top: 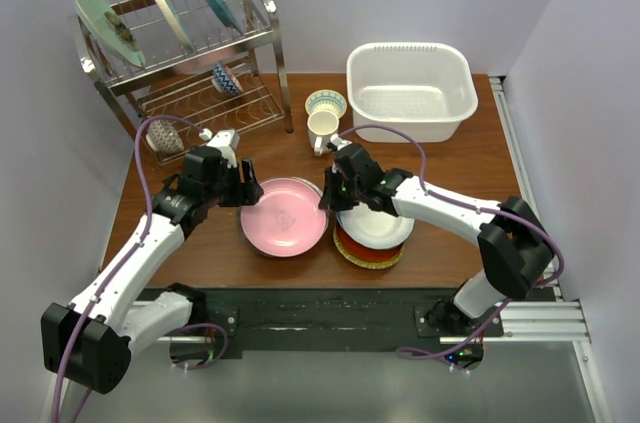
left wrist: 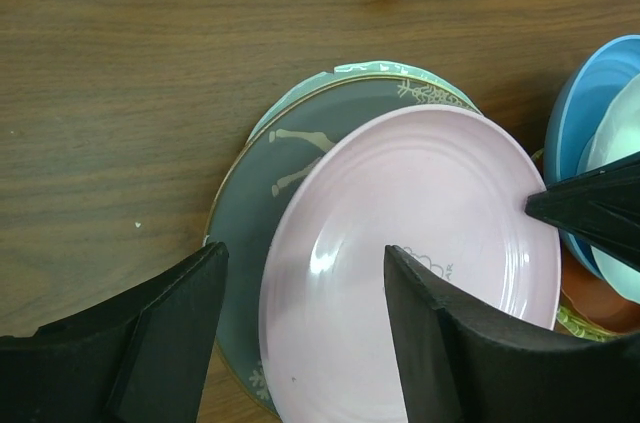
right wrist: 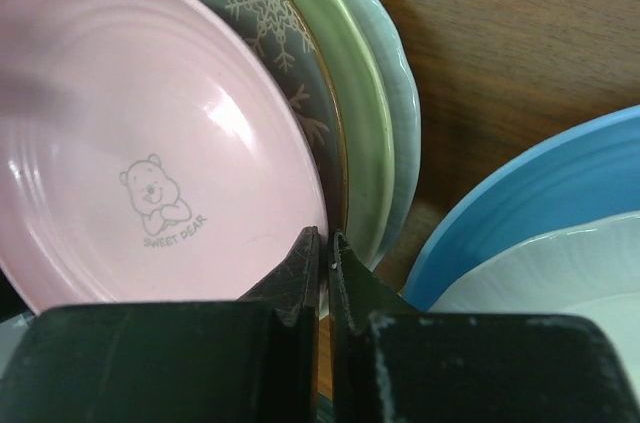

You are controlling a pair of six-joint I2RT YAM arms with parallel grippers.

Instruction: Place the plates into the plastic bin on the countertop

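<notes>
The pink plate [top: 284,215] tops a stack of plates, its right side tilted up off the gray snowflake plate [left wrist: 240,243]. My right gripper is shut on the pink plate's right rim. Green and pale blue plates show under the gray one in the right wrist view, such as the green plate [right wrist: 352,93]. Over the left side of the stack, my left gripper stands open above the pink plate with nothing between its fingers. The white plastic bin [top: 412,128] sits empty at the back right of the countertop.
Right of the stack are nested bowls: a white bowl [top: 378,230] in a blue bowl [right wrist: 530,183], over a red, yellow-rimmed one. A white mug [top: 322,127] and a small patterned bowl [top: 326,103] stand left of the bin. The dish rack [top: 200,63] fills the back left.
</notes>
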